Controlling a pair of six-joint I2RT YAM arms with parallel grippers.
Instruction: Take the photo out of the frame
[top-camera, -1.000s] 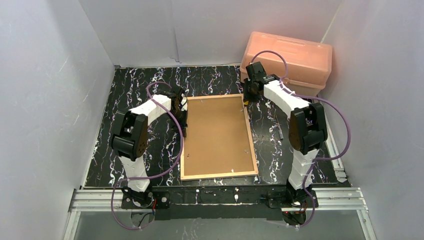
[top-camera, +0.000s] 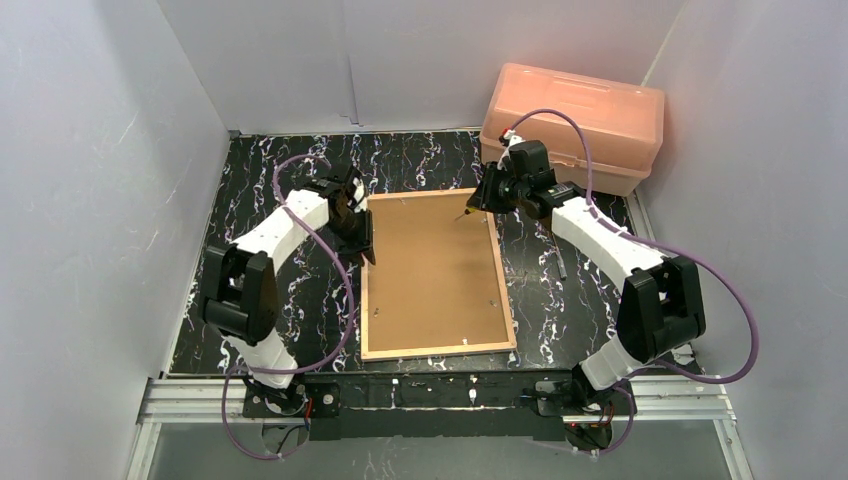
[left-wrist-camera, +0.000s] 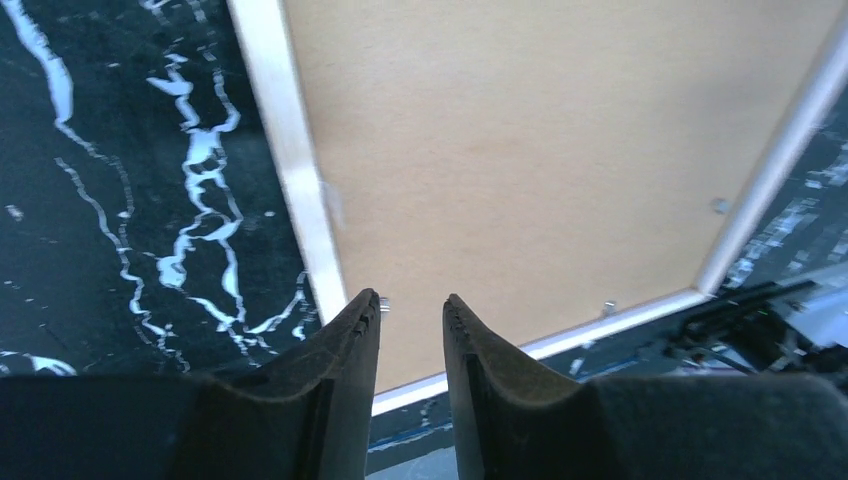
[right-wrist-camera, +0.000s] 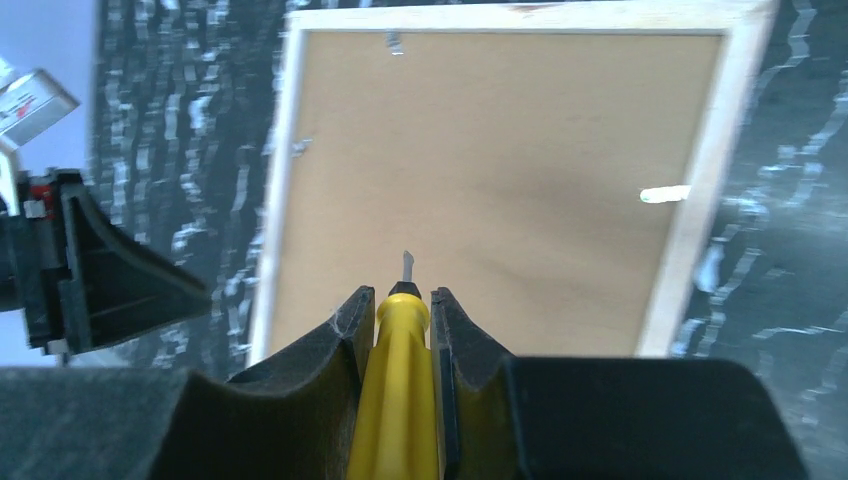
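The picture frame (top-camera: 438, 350) lies back-up on the dark marble surface, its brown backing board (top-camera: 435, 280) showing, with small metal tabs along the inner edges. My right gripper is shut on a yellow-handled screwdriver (right-wrist-camera: 398, 400), its blade pointing over the board near the top-right corner in the top view. My left gripper stands open above the frame's left edge, with nothing between its fingers.
A pink storage box (top-camera: 575, 105) sits at the back right. A thin metal rod (top-camera: 560, 262) lies right of the frame. Free marble surface surrounds the frame, with walls beyond.
My right gripper has moved left over the board with the screwdriver, its arm swinging with it. The left arm has drawn upward, and the frame has stayed in place.
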